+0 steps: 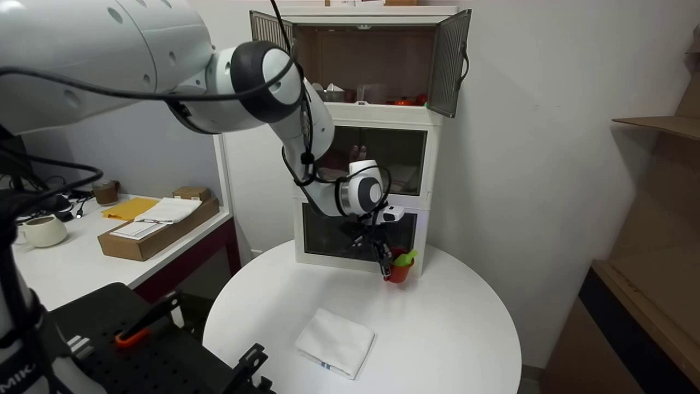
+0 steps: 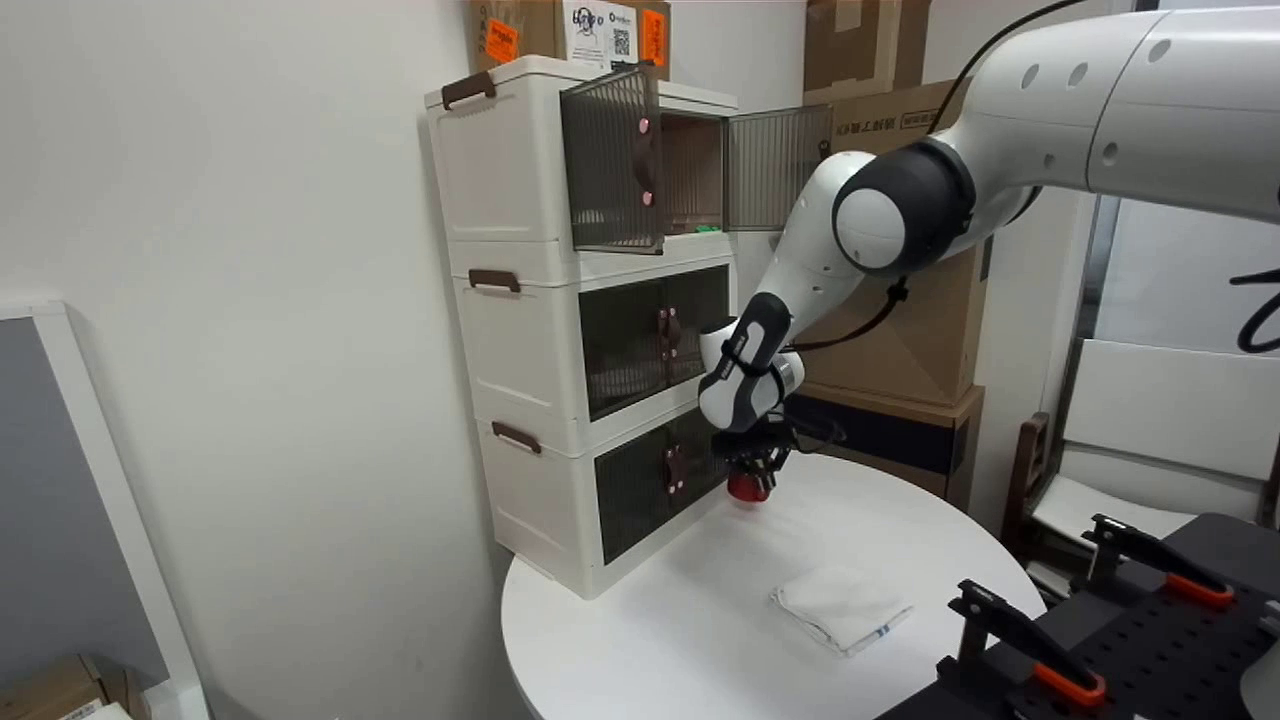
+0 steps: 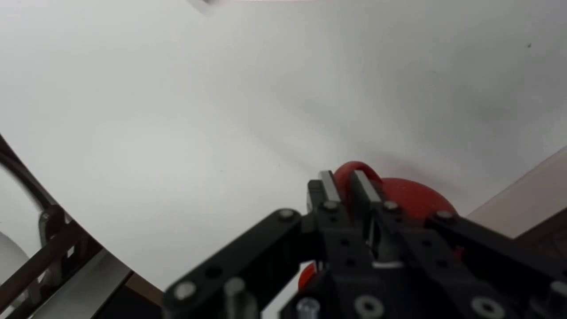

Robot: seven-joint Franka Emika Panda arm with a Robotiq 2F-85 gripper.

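A small red cup [image 1: 397, 273] hangs a little above the far side of the round white table, close in front of the cabinet. Something bright green [image 1: 405, 258] sticks out of its top. My gripper [image 1: 384, 270] is shut on the cup's side, and in the wrist view a loop of red, seemingly the cup's handle [image 3: 351, 170], lies between the fingertips. Part of the red cup [image 3: 417, 199] shows behind the right finger; the rest is hidden by the gripper. In the second exterior view the cup [image 2: 747, 487] shows below the dark gripper.
A folded white cloth [image 1: 336, 342] lies on the table [image 1: 453, 328]. The cabinet's [image 1: 428, 164] top compartment has both doors open, with several items inside; its two lower compartments are closed. The table's right side is clear.
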